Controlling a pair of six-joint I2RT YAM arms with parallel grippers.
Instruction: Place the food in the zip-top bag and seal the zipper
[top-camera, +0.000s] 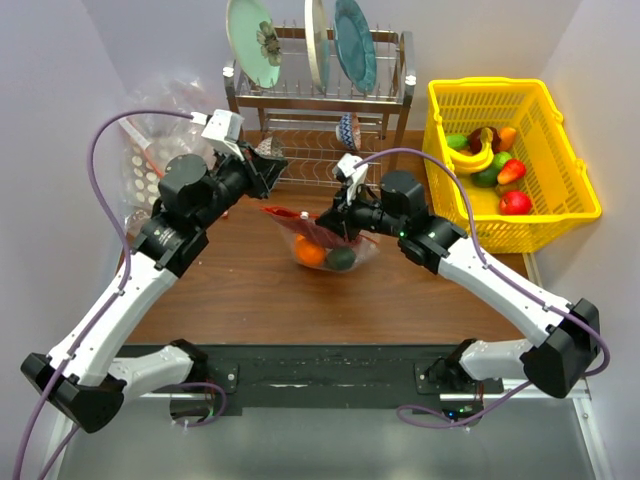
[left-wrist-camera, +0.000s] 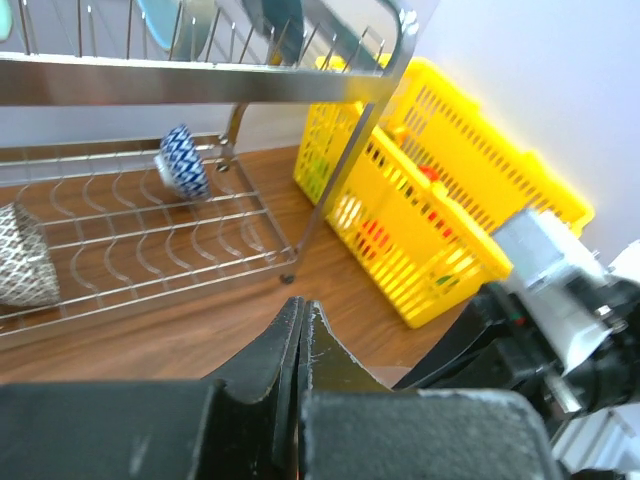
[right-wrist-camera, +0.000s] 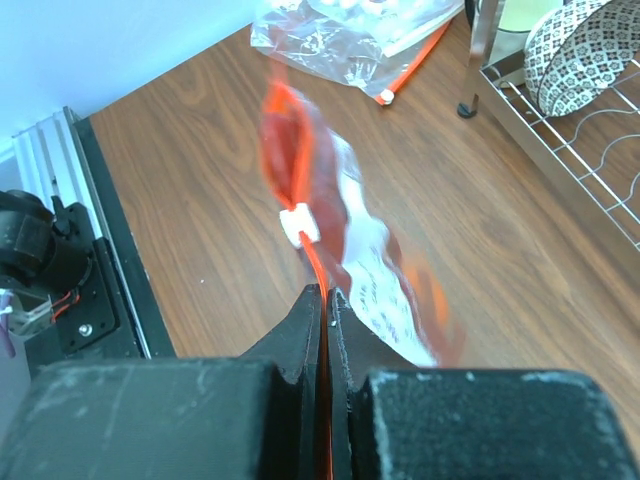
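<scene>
The clear bag (top-camera: 325, 262) hangs from my right gripper (top-camera: 338, 225), which is shut on its red zipper strip (right-wrist-camera: 323, 272). An orange fruit (top-camera: 309, 251) and a dark green one (top-camera: 341, 259) show through the plastic. In the right wrist view the white slider (right-wrist-camera: 299, 225) sits on the strip ahead of the fingertips, and beyond it the red edges look blurred and spread. My left gripper is shut with nothing between its fingers; from above it stands up and left of the bag, apart from the strip's loose end (top-camera: 272, 210).
A metal dish rack (top-camera: 320, 101) with plates and bowls stands at the back, close to my left gripper. The yellow basket (top-camera: 560, 215) of food is at right. Other clear bags (top-camera: 165, 110) lie at back left. The front of the table (top-camera: 250, 315) is clear.
</scene>
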